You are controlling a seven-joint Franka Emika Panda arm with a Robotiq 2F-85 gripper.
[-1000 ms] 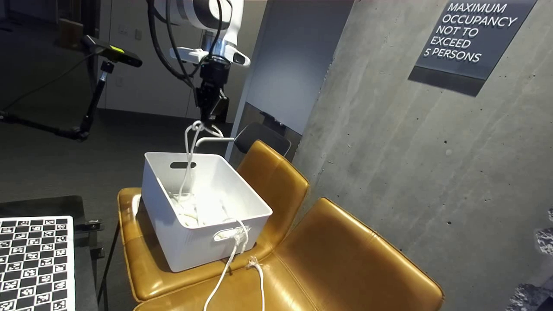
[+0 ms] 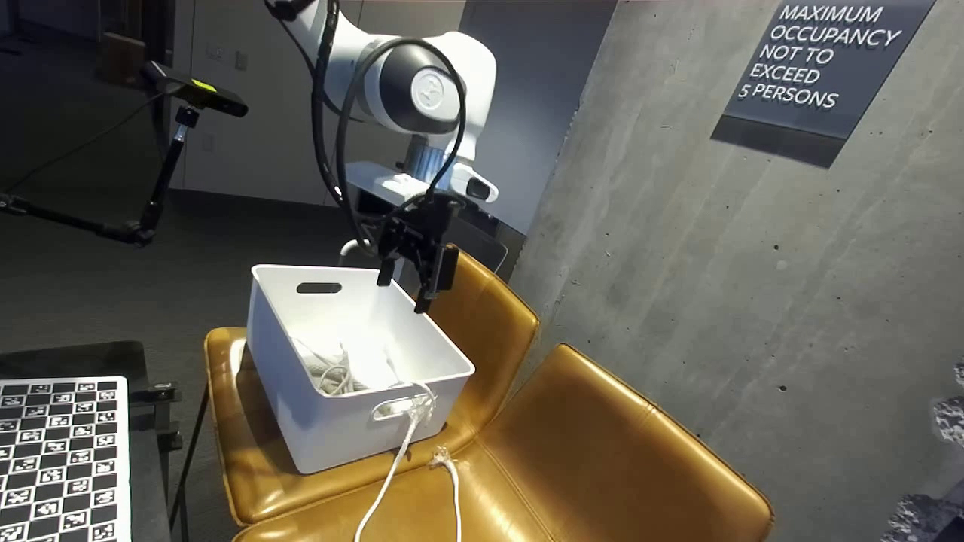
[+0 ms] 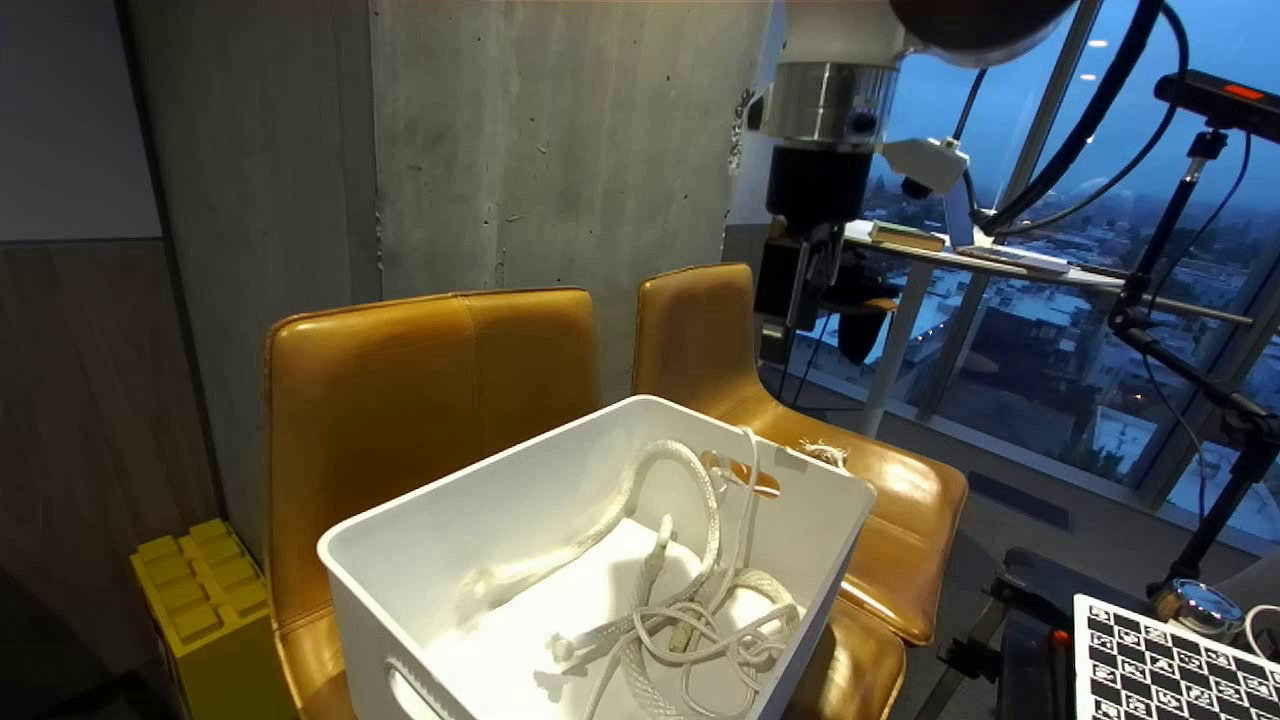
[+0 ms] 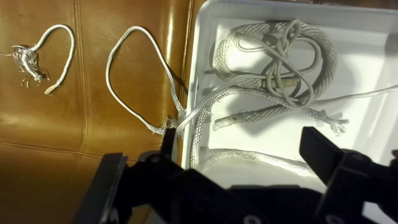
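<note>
Over the far right rim of a white bin [image 2: 312, 424], my gripper [image 2: 404, 296] stands open with nothing between its fingers. In the wrist view its two black fingers [image 4: 317, 155] are wide apart. Coiled and tangled pale rope [image 3: 708, 624] lies in the bin, with thick braided lengths and thinner cord. One thin cord passes over the bin's rim and forms a loop [image 4: 108, 74] outside, over the tan seat. A short frayed rope piece [image 4: 71, 44] lies apart on that seat. Part of the bin's near floor is hidden by the gripper in the wrist view.
The bin stands on a tan chair [image 2: 226, 452], with a second tan chair [image 2: 623, 433] beside it. A concrete wall [image 2: 813, 316] rises behind the chairs. A checkered board [image 2: 63, 461] and a camera on a stand [image 2: 194, 95] are off to the left.
A second ago the gripper held a loop of cord high above the bin. Now it is open, lower and farther right, and that cord lies down in the bin.
</note>
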